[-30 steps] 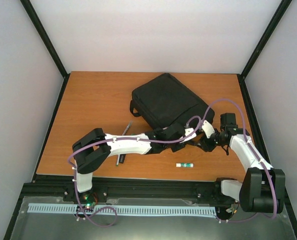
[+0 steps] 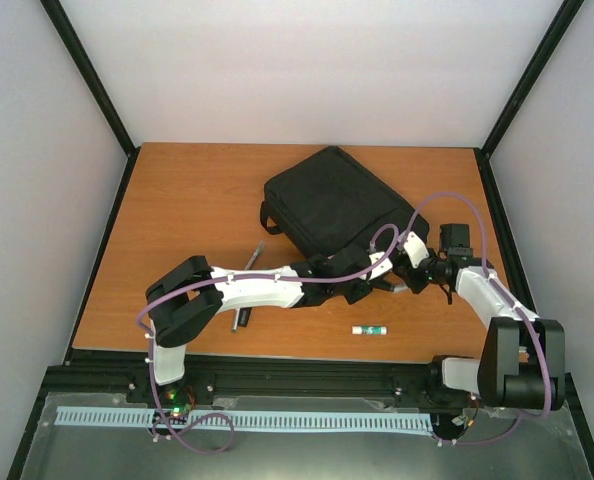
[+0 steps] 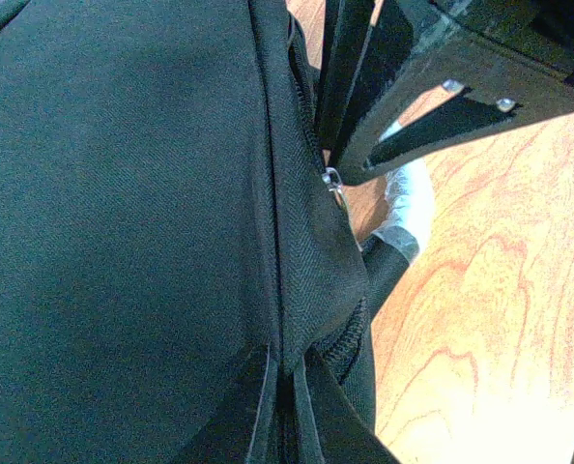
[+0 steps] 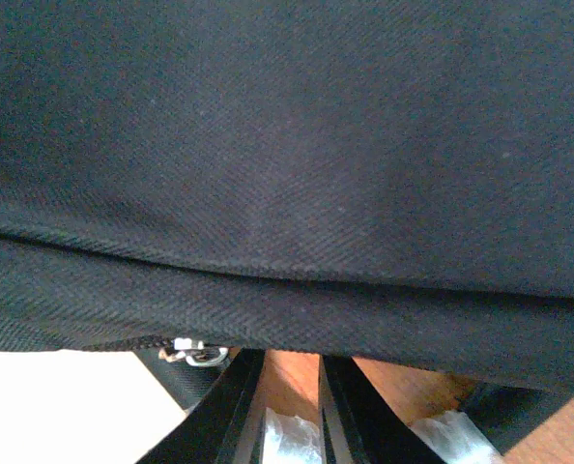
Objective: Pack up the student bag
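Observation:
A black bag [image 2: 332,195] lies on the wooden table, its near right corner under both wrists. In the left wrist view my left gripper is shut on or against the folded fabric edge by the zipper. Just beyond it my right gripper is at the metal zipper pull [image 3: 335,190]; what is between its fingers is hard to see. In the right wrist view the bag's fabric [image 4: 287,145] fills most of the frame, with a zipper pull [image 4: 198,353] beside the fingertips [image 4: 239,396].
A glue stick [image 2: 369,330] lies at the front of the table. A silver pen-like item [image 2: 252,255] and a dark item [image 2: 244,318] lie partly under the left arm. The table's left and back left are clear.
The right arm and gripper have moved slightly toward the back, up against the bag's corner. The left arm and the bag look unchanged in the top view.

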